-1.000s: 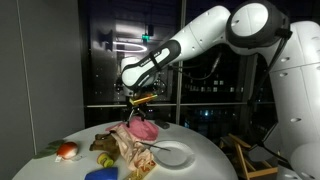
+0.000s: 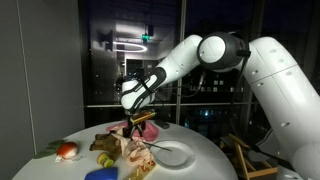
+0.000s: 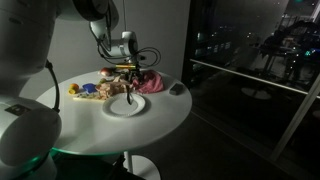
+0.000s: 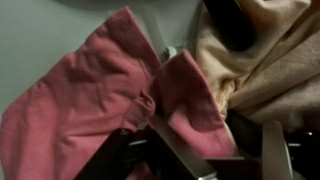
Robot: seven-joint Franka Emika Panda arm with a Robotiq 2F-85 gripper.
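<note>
A pink cloth lies bunched at the back of the round table, and in the wrist view the folded pink cloth fills the left and centre. My gripper is low over the table at this cloth. Seen from the wrist, its fingers stand apart, with a pink fold close against the left one. How much of the fold lies between them is hard to see. A peach cloth is to the right of the pink one, beneath a dark rounded object.
A white plate sits near the peach cloth, with a utensil across it. A red round item, a blue object and brown items crowd the left. A dark object rests near the edge. The table's right side is clear.
Over the last second my gripper has come down from above the table to the pink cloth. The plate and the items around it have stayed put.
</note>
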